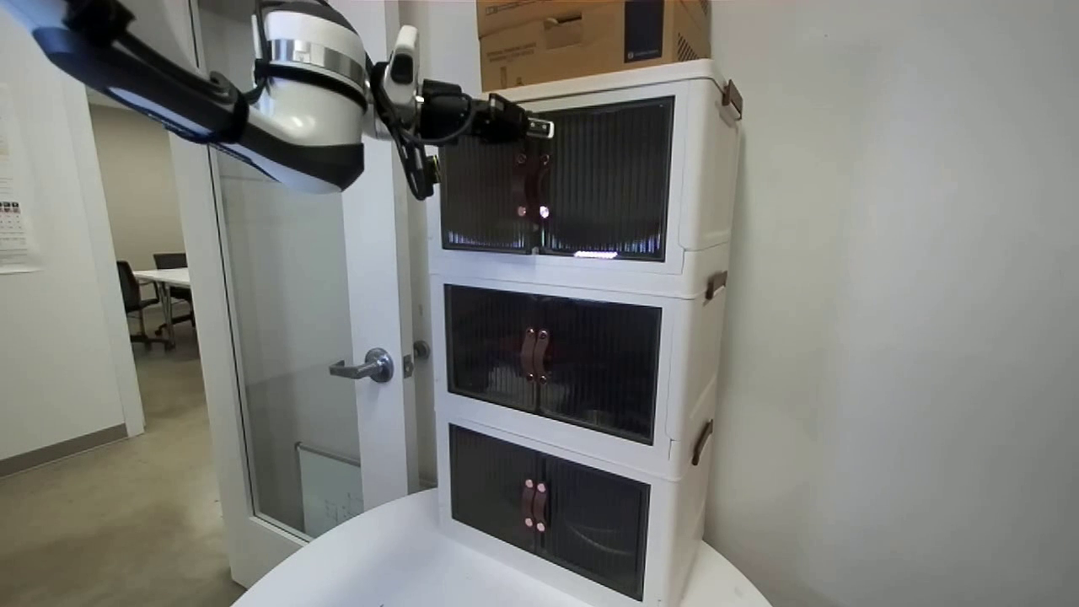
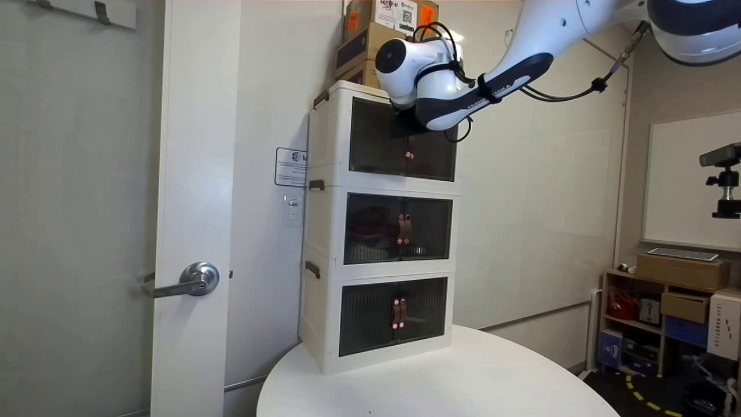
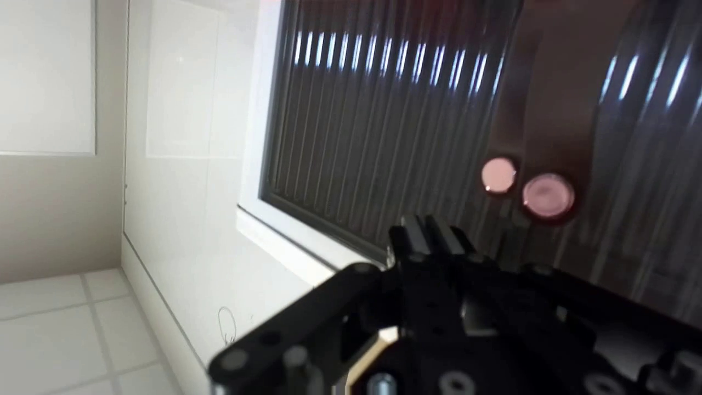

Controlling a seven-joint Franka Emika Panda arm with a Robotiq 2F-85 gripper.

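My gripper (image 1: 543, 128) is in front of the top cabinet's dark ribbed doors, near the upper ends of their brown strap handles in exterior view 1. In the wrist view the gripper has its two fingertips close together, and no object shows between them. How wide they stand is hard to tell. The top cabinet's handles (image 3: 559, 99) and their pink rivets (image 3: 548, 196) lie above and right of the fingertips there, apart from them in the picture. The right door of the top cabinet (image 1: 612, 182) looks closed, the left one slightly ajar. The arm hides the gripper in exterior view 2.
Below are a middle cabinet (image 1: 556, 354) and a bottom cabinet (image 1: 551, 516), both closed, on a round white table (image 2: 479, 375). Cardboard boxes (image 1: 577, 45) rest on top of the stack. A glass-panelled door (image 1: 293, 334) stands left of it. The table's front is clear.
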